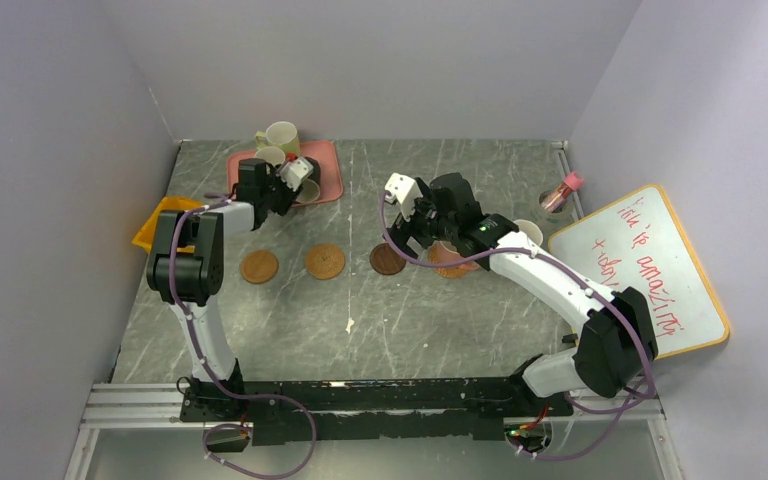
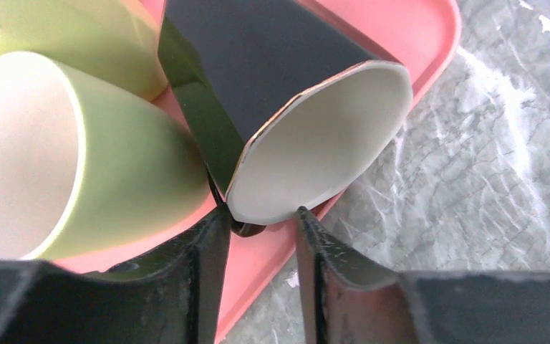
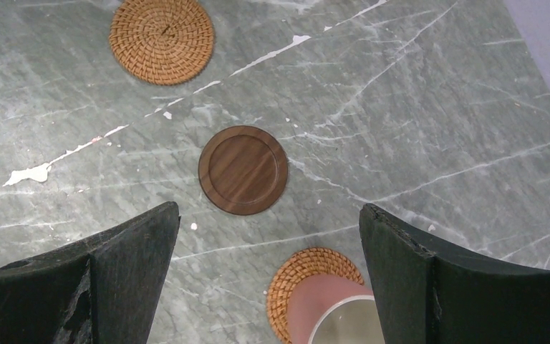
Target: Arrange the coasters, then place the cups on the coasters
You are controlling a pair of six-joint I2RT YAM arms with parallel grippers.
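Observation:
A black cup with a white inside lies tilted on the pink tray, its mouth toward my left gripper. That gripper's fingertips stand apart at the cup's lower rim; whether they touch it I cannot tell. From above, the left gripper partly covers the cup. A dark wooden coaster lies bare on the table, between a woven coaster and another under a pink cup. My right gripper is wide open above them, nothing between its fingers.
Pale green cups stand close beside the black cup on the tray. A yellow bin is at the left, a whiteboard at the right. Another woven coaster lies near the left arm. The table's front middle is clear.

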